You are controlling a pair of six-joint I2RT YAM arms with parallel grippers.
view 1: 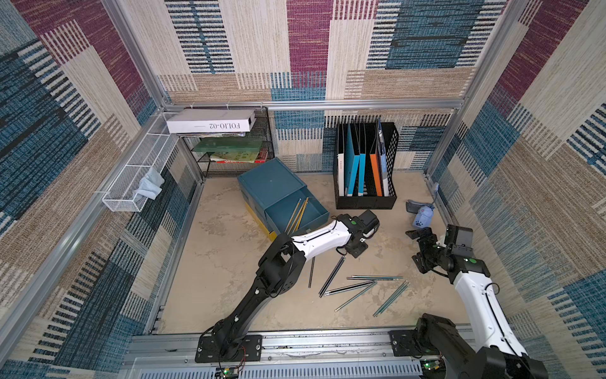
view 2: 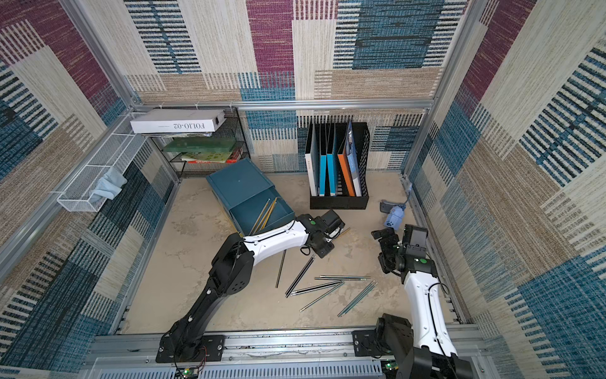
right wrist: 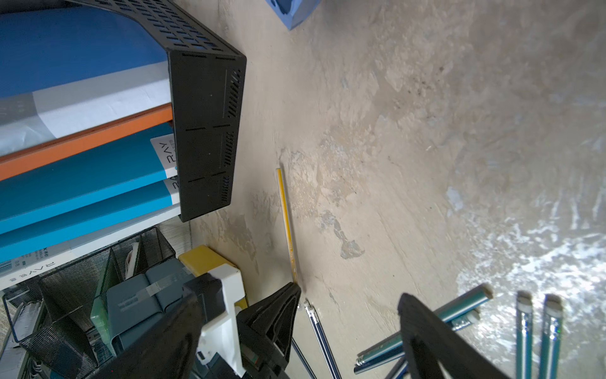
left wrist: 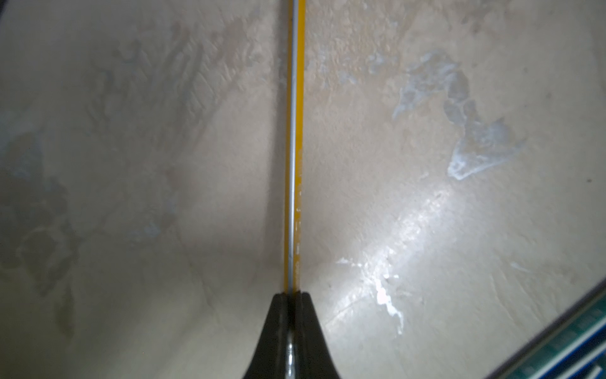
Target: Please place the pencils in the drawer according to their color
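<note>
My left gripper is shut on a yellow pencil, which extends straight out from the fingertips; in the right wrist view this pencil (right wrist: pixel 285 218) sticks out from the left gripper. The blue open drawer (view 1: pixel 315 214), at centre left, holds several yellow pencils (view 1: pixel 296 214). Dark and teal pencils (view 1: pixel 391 297) lie scattered on the table's front middle and right. My right gripper (view 1: pixel 418 246) stands open at the right, with nothing seen between its fingers.
A black file holder (view 1: pixel 365 201) with folders stands behind. A blue object (view 1: pixel 423 216) sits at back right. A wire shelf with books and a white wall basket (view 1: pixel 120 202) are at back left. The table's left side is clear.
</note>
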